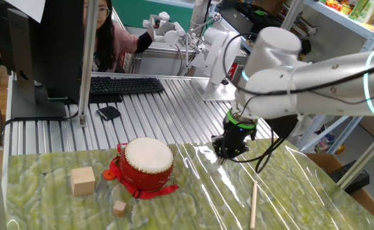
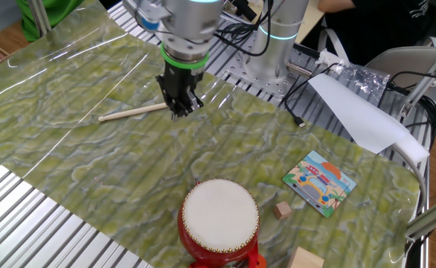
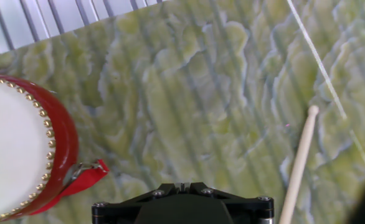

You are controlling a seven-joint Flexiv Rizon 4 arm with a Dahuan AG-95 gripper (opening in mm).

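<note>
My gripper hangs over the green marbled sheet, to the right of the red drum in exterior view 1. In the wrist view its fingertips come together at the bottom centre; it looks shut, with nothing visible between them. A pale wooden drumstick lies on the sheet to the right of the gripper there. From exterior view 2, the drumstick points toward the gripper, which hides or passes near its far end. The drum stands with its white head facing up.
Near the drum are a larger wooden block and a small one. A picture card lies flat beyond the small block. Cables loop around the wrist. Much of the sheet between drum and drumstick is bare.
</note>
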